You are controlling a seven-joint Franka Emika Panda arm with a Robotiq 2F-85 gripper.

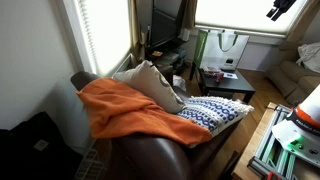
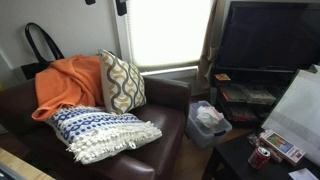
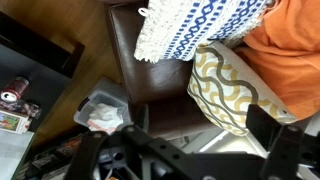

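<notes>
High over the scene in exterior view 1, my gripper (image 1: 277,10) shows as a small dark shape at the top right. In the wrist view my gripper has its two fingers spread wide, with nothing between them. A brown leather armchair (image 3: 160,80) lies well below. On it are an orange blanket (image 3: 280,45), a blue-and-white fringed pillow (image 3: 195,25) and a grey-and-yellow patterned pillow (image 3: 222,85). The fringed pillow (image 2: 100,132) rests on the seat in exterior view 2, the patterned pillow (image 2: 121,82) leaning behind it.
A clear plastic bin (image 2: 207,122) with white contents stands beside the armchair. A red can (image 2: 260,158) and boxes sit on a dark table (image 2: 235,160). A television (image 2: 268,40) stands behind. Bare wooden floor (image 3: 85,75) shows between the chair and the table.
</notes>
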